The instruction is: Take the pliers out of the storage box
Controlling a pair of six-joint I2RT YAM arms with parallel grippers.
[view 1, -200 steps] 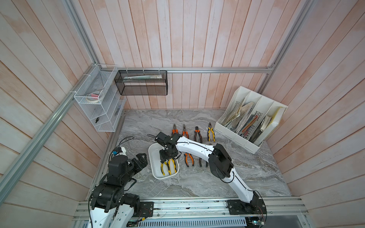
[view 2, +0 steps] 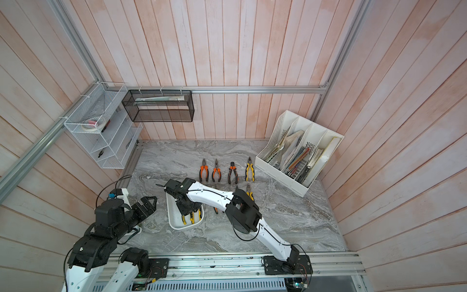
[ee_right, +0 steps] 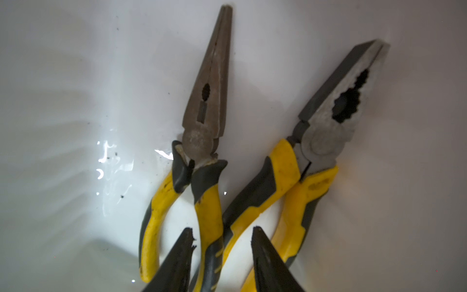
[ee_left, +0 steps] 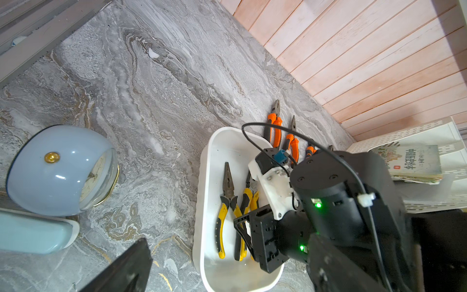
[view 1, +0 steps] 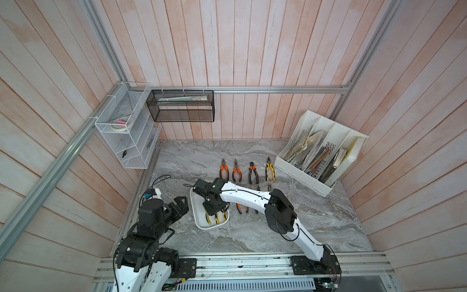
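Note:
The white storage box (view 1: 195, 220) stands left of the table's middle, with yellow-and-black pliers inside. In the right wrist view, long-nose pliers (ee_right: 198, 135) lie beside combination pliers (ee_right: 323, 141) on the box floor, their handles crossing near the bottom. My right gripper is inside the box above these handles, its fingers (ee_right: 182, 258) apart. One handle of each pair shows between them; whether they touch is unclear. From above, the right arm hides part of the box. My left gripper stands open left of the box, nothing between its fingers.
Several other pliers (view 1: 223, 170) lie in rows behind and right of the box. A white organizer (view 1: 311, 181) stands at the back right. A blue-grey clock (ee_left: 58, 165) sits left of the box. Bare table (view 1: 321, 228) shows at the right.
My right gripper has moved toward the front-left of the top left view, deeper over the box, covering more of the pliers' handles. The left arm has kept still.

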